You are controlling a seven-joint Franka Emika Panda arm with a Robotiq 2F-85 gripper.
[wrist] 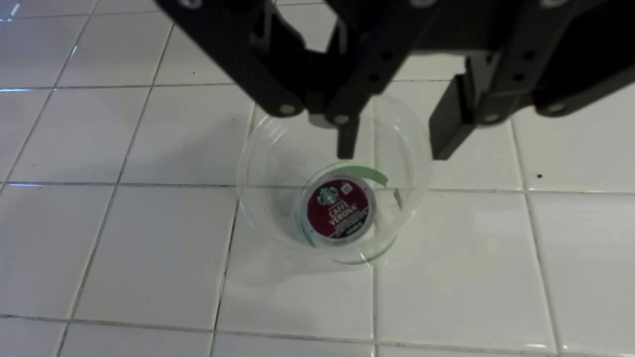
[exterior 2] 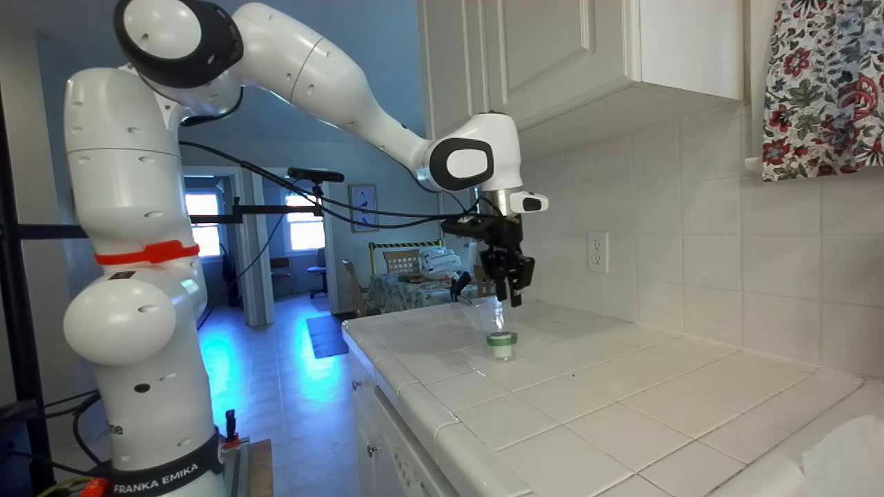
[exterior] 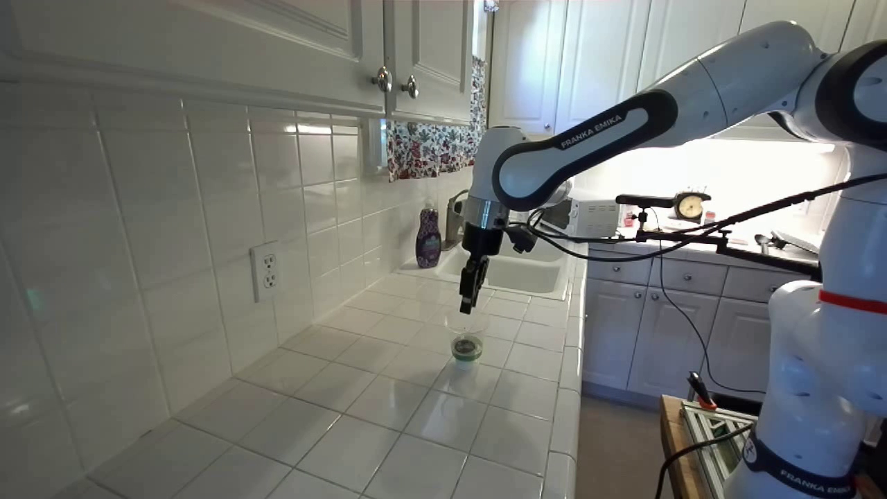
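Note:
A clear plastic cup (wrist: 268, 223) with a green band near its base is on the white tiled counter. Inside it lies a coffee pod (wrist: 339, 208) with a dark red "Caffè Verona" lid. My gripper points down at the cup's rim, its fingers apart. In the wrist view one fingertip shows over the cup's mouth and the other just outside the rim. Whether either touches the thin wall I cannot tell. From the side, the gripper (exterior: 467, 309) is at rim height above the pod; in the other exterior view the cup (exterior 2: 501, 344) shows beneath the gripper (exterior 2: 509, 299).
Behind the cup are a sink (exterior: 532, 276) and a purple bottle (exterior: 428, 238) by the wall. Wide bare counter (exterior: 366, 424) lies in front, with its edge to the right in exterior view 1. Upper cabinets (exterior: 274, 41) hang over the wall side.

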